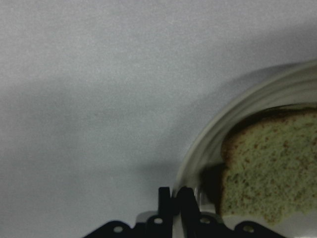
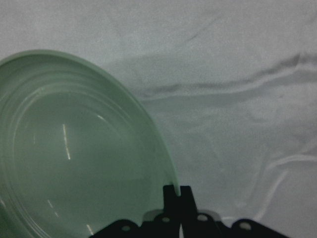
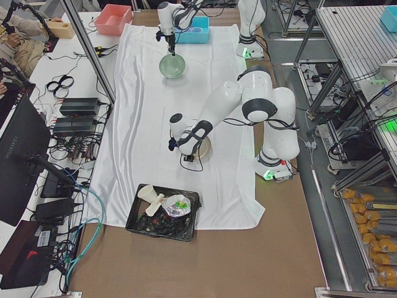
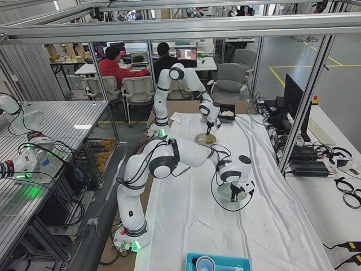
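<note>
A plate (image 1: 203, 139) holds a bread slice (image 1: 267, 163). My left gripper is at its rim, fingers close together on it; in the camera left view that gripper (image 3: 188, 156) partly hides the plate (image 3: 205, 148). A green plate (image 2: 74, 148) lies on the white cloth (image 3: 149, 124), my right gripper shut on its rim. The camera right view shows this gripper (image 4: 240, 192) over the green plate (image 4: 224, 192).
A black tray (image 3: 133, 217) with a cup, foil bowl and other items lies at one end of the cloth; a blue bin (image 4: 214, 258) with containers at the other. The cloth between is largely clear.
</note>
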